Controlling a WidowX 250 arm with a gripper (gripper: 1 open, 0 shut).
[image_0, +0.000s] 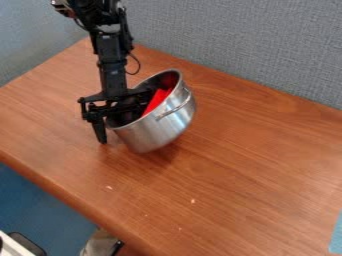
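Note:
A steel pot (168, 124) sits tilted on the wooden table, its mouth facing up and left, with a red object (158, 98) inside. My black gripper (112, 114) is at the pot's left rim, one finger outside the pot and the rest overlapping its mouth. The detail of the fingers is dark, so whether they touch the rim is hard to tell.
The wooden table (254, 170) is clear to the right and in front. A grey textured wall stands behind it. The table's edge runs along the lower left, with blue floor beyond.

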